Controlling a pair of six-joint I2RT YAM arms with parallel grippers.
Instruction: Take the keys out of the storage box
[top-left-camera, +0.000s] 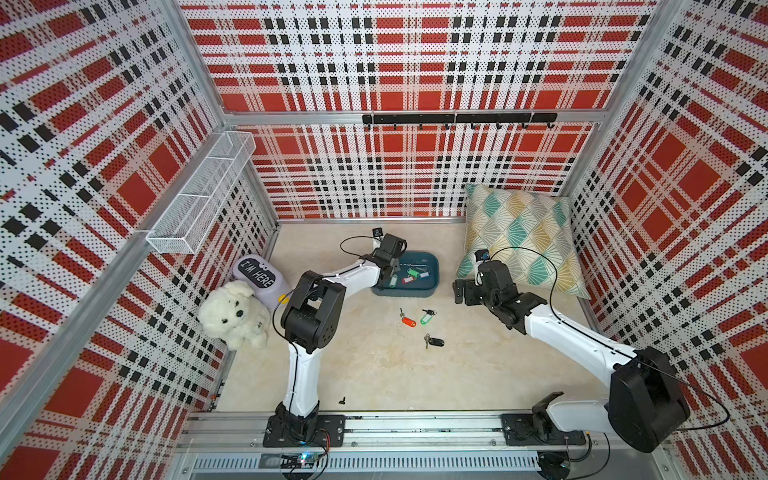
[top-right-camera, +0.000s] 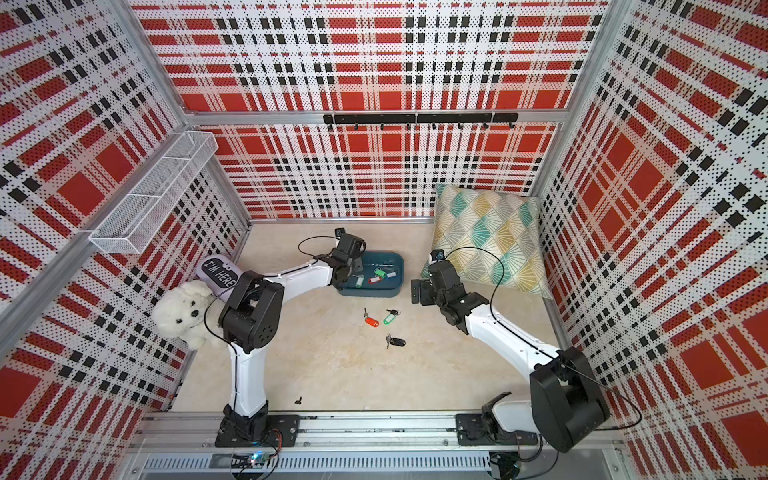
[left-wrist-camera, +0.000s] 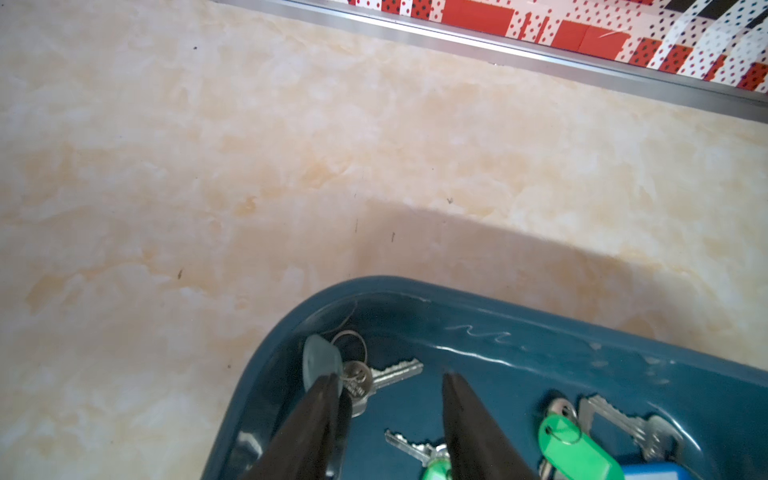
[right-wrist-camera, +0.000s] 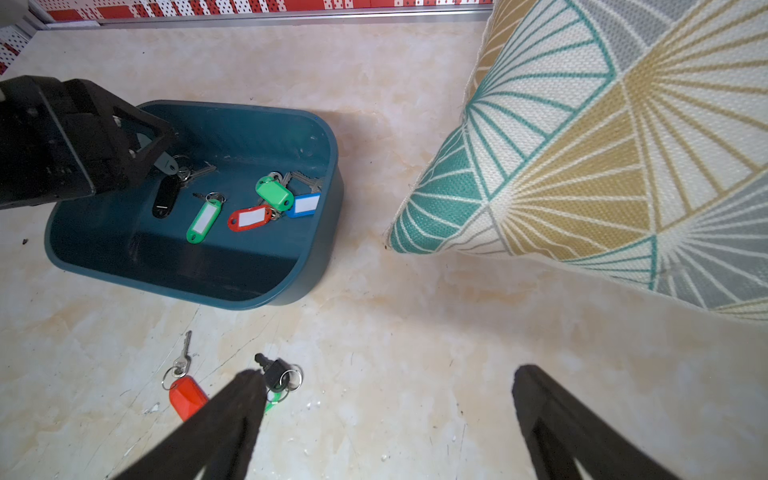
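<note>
The dark teal storage box (right-wrist-camera: 312, 256) holds several tagged keys: a black tag (right-wrist-camera: 165, 196), a green tag (right-wrist-camera: 204, 221), a red tag (right-wrist-camera: 249, 217), a second green tag (right-wrist-camera: 274, 193) and a blue tag (right-wrist-camera: 304, 205). A key (left-wrist-camera: 396, 373) with a ring lies in the box's far left corner. Over that left end my left gripper is part open, its fingers apart; nothing shows held between them. My right gripper stands open and empty above the table, right of the box. Outside lie a red-tagged key (top-left-camera: 408, 321), a green-tagged key (top-left-camera: 427, 318) and a black-tagged key (top-left-camera: 434, 341).
A patterned cushion (top-left-camera: 520, 236) leans at the back right. On the left sit a white plush dog (top-left-camera: 233, 314) and a lilac "I'M HERE" object (top-left-camera: 261, 276). Free tabletop lies in front of the box.
</note>
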